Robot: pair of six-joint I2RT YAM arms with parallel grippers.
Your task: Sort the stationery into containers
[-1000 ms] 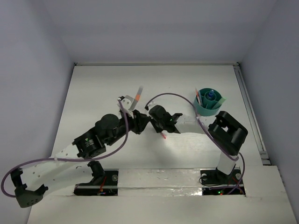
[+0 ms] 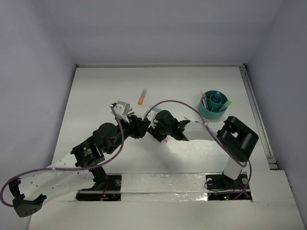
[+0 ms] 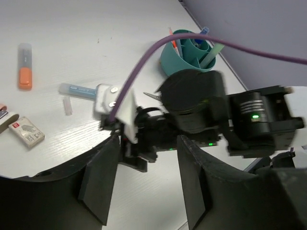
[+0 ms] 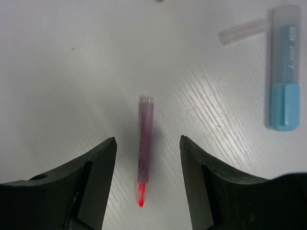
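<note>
In the right wrist view a thin pink pen (image 4: 145, 139) with a red tip lies between the open fingers of my right gripper, which hangs over it. A blue-capped highlighter (image 4: 285, 105) and a small clear stick (image 4: 242, 31) lie to its right. My left gripper is open and empty, high beside the right arm. An orange-capped highlighter (image 3: 25, 72), an eraser (image 3: 27, 132) and part of a stapler-like item (image 3: 5, 120) lie on the table. A teal divided holder (image 3: 170, 61) holds pens and other stationery.
The two arms are close together at the table's middle, the right arm's body filling much of the left wrist view. The white table (image 2: 100, 86) is clear at the back left. Grey walls (image 2: 153, 33) enclose it.
My left gripper moved slightly left over the last second. My right gripper has shifted slightly toward the front, over the pink pen.
</note>
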